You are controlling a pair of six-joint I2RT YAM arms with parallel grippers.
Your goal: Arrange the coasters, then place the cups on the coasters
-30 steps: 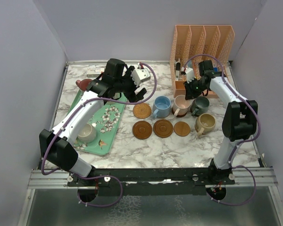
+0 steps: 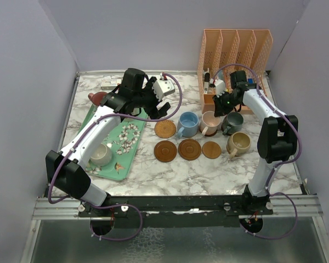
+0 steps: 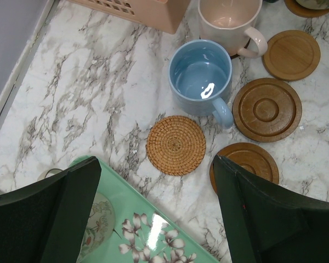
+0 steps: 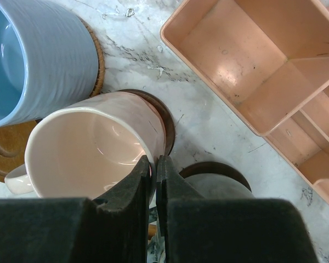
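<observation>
The pale pink cup (image 2: 209, 121) stands between the blue cup (image 2: 188, 124) and a dark green cup (image 2: 232, 123). In the right wrist view, my right gripper is shut on the rim of the pink cup (image 4: 90, 148). A dark round coaster (image 4: 165, 118) shows under and beside that cup's base; whether the cup rests fully on it is hard to tell. My left gripper hangs open over the table, nothing between its fingers. Below it lie a woven coaster (image 3: 176, 145) and brown wooden coasters, one (image 3: 267, 109) beside the blue cup.
A pink divided organizer (image 2: 208, 60) stands behind the cups. An olive cup (image 2: 238, 143) sits at the right, near a bare light wooden coaster (image 2: 211, 149). The green tray (image 2: 118, 170) with more cups takes up the left. Front middle table is clear.
My right gripper and the pink cup have shifted very slightly to the left. The left arm and the other things stay where they were.
</observation>
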